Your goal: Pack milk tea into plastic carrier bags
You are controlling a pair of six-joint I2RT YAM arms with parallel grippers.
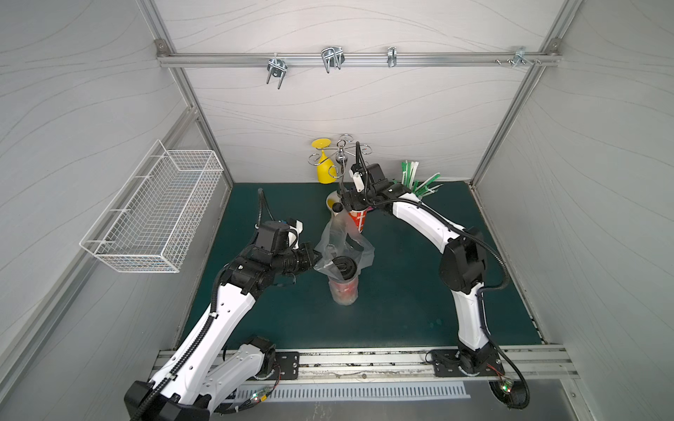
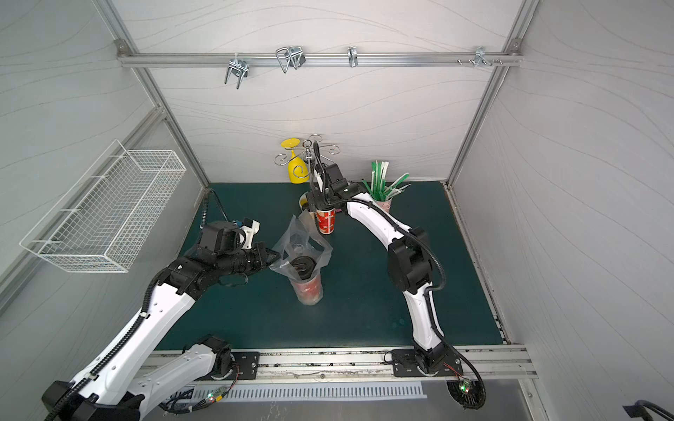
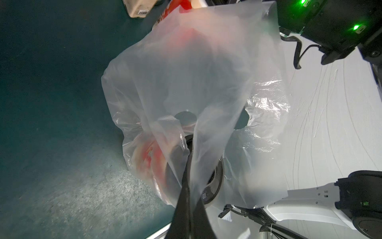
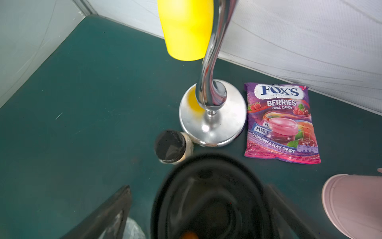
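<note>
A clear plastic bag stands mid-table around a red-and-white cup with a black lid. In the left wrist view, my left gripper is shut on the bag's film, which runs up from between its fingers; the bag mouth gapes to the right of them. Behind the bag, a second red-and-white cup stands upright. My right gripper is open over it, with one finger on each side of its black lid. Whether the fingers touch the lid cannot be told.
Close behind the second cup are a small black-capped bottle, a metal stand and a candy packet. A yellow goblet hangs upside down from the metal stand, and a pot of green straws stands at the back. The table's right side is clear.
</note>
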